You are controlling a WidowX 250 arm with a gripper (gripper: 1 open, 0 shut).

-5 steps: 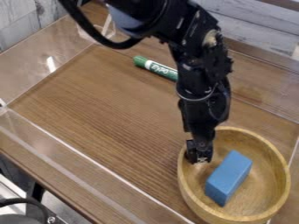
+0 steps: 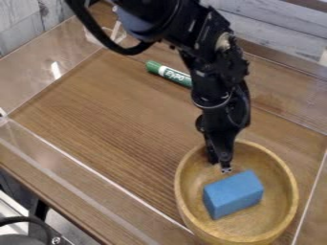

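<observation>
A yellow-tan bowl (image 2: 202, 212) stands on the wooden table at the lower right, holding a blue rectangular block (image 2: 232, 193). My black gripper (image 2: 220, 161) reaches down from the top to the bowl's far rim, its tips at or just inside it. It looks shut, apparently on the bowl's rim, though the fingertips are dark and hard to make out.
A green and white tube (image 2: 167, 75) lies at the back, behind the arm. The table (image 2: 96, 124) is clear on the left. A dark cable or rail shows at the lower left corner, off the table.
The bowl has shifted left with my gripper, and the blue block in it has turned and moved left.
</observation>
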